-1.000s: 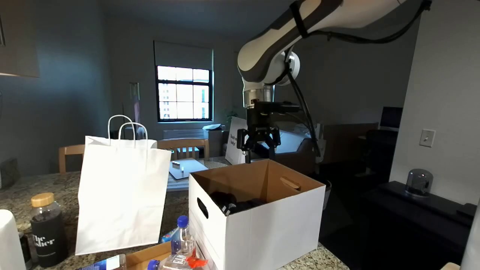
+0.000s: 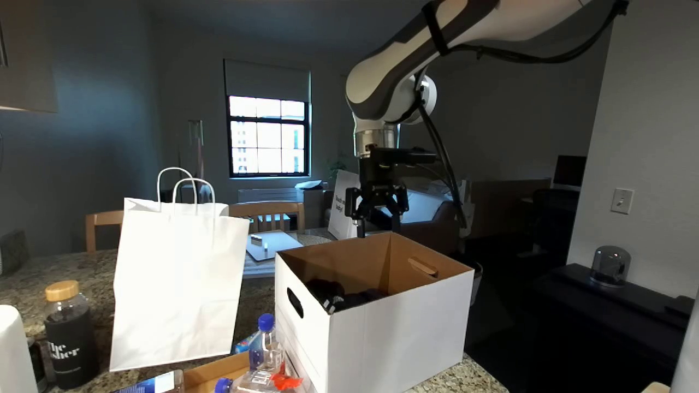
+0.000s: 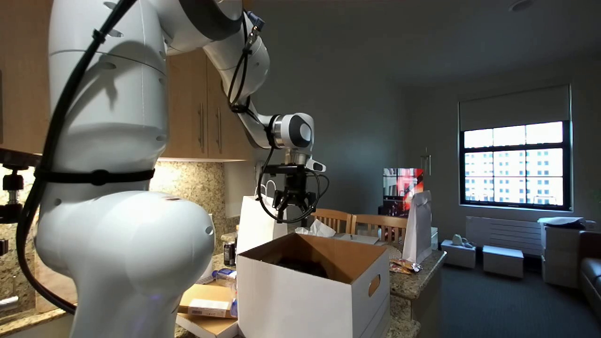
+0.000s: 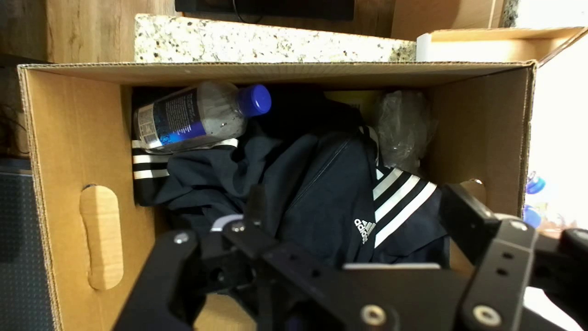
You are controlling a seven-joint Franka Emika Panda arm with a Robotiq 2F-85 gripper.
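My gripper (image 2: 378, 226) hangs above the far part of a white cardboard box (image 2: 400, 340), its fingers spread apart with nothing between them. From above, in the wrist view, the box holds a dark garment (image 4: 319, 187) with white stripes and an adidas logo. A clear plastic bottle (image 4: 217, 113) with a blue cap lies on its side along one wall, partly on the cloth. Crumpled clear plastic (image 4: 404, 129) sits near the opposite end. The gripper's black body hides the near part of the box's inside. In the second exterior view the gripper (image 3: 293, 216) is above the box rim.
Left of the box in exterior view 1 stand a tall white paper bag (image 2: 177, 288) and a glass bottle with a wooden lid (image 2: 65, 334). Plastic bottles (image 2: 265, 350) and an open cardboard tray (image 2: 216, 370) crowd the box's near left side. The counter ends close by the box.
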